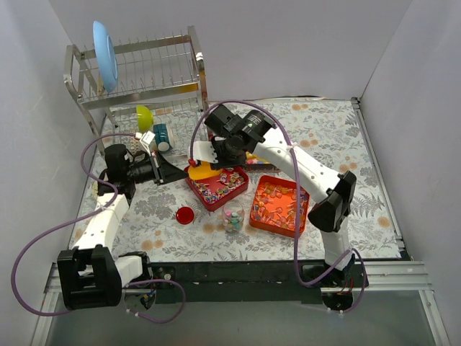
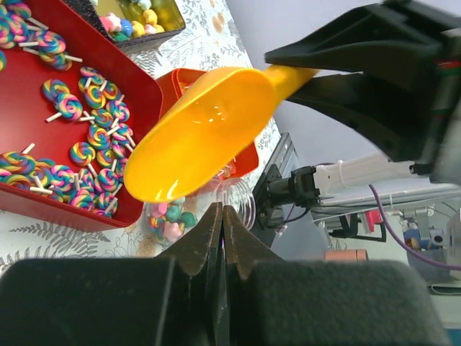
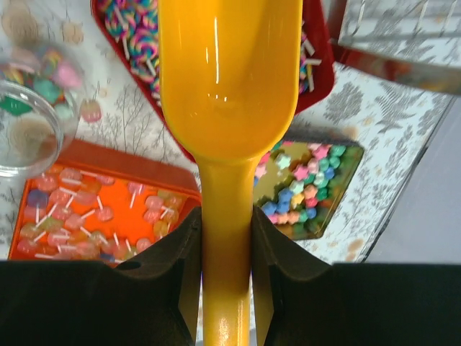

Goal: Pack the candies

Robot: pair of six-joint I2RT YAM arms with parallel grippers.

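My right gripper is shut on the handle of a yellow scoop (image 3: 230,86), held over the red box (image 1: 216,204) of swirl lollipops, in the middle of the top view. My left gripper is shut, nothing visible between its fingers, just left of the scoop. The orange box (image 3: 126,209) of lollipops lies at the right, a green-gold box (image 3: 324,220) of star candies behind. A clear jar (image 1: 233,223) with candies stands in front, near a red lid (image 1: 184,216).
A metal rack (image 1: 137,94) with a blue plate (image 1: 104,54), yellow bowl and mug stands at the back left. The table (image 1: 346,238) is clear at the right edge. Walls enclose the sides and back.
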